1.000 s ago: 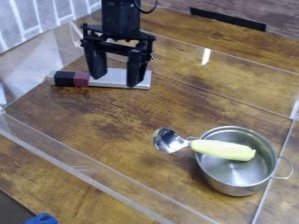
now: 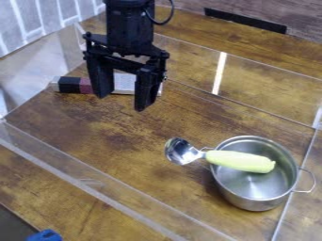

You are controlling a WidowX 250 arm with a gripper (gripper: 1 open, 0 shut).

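Observation:
My black gripper (image 2: 126, 90) hangs above the wooden table at the upper left, its two fingers apart and pointing down, with nothing visible between them. Behind and below it lies a cleaver-like object with a dark handle (image 2: 78, 85) and a pale flat part, partly hidden by the gripper. At the lower right a steel pot (image 2: 258, 194) has the pale yellow handle of a steel spoon resting across it. A steel spoon (image 2: 180, 151) lies at the pot's left rim, its pale yellow handle lying across the pot.
Clear plastic walls border the wooden surface (image 2: 113, 151). The middle is free. A blue object (image 2: 44, 235) sits at the lower left corner, outside the walls.
My gripper has moved toward the camera, appearing lower and larger in the view, and now hides more of the pale flat object behind it. The pot and its contents are unchanged.

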